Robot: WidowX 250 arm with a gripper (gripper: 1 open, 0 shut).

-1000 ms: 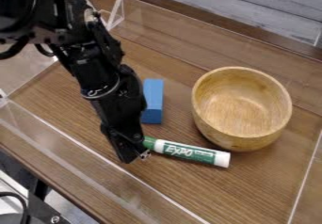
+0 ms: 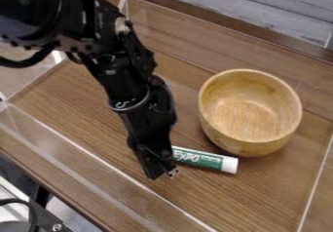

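Note:
My black gripper (image 2: 159,166) is low over the table at the centre, its tip just beside the left end of a green-and-white Expo marker (image 2: 211,160), partly covering it. The fingers look shut; whether anything is between them is hard to see. The marker lies on the wooden table (image 2: 130,197). A wooden bowl (image 2: 250,114) sits right of the gripper, behind the marker.
The blue block seen earlier behind the gripper is now mostly or fully hidden by the arm. A raised wooden edge runs along the back. The table's front is clear.
The arm has shifted rightward toward the marker's left end, now covering part of it and the blue block. The marker and bowl look unmoved.

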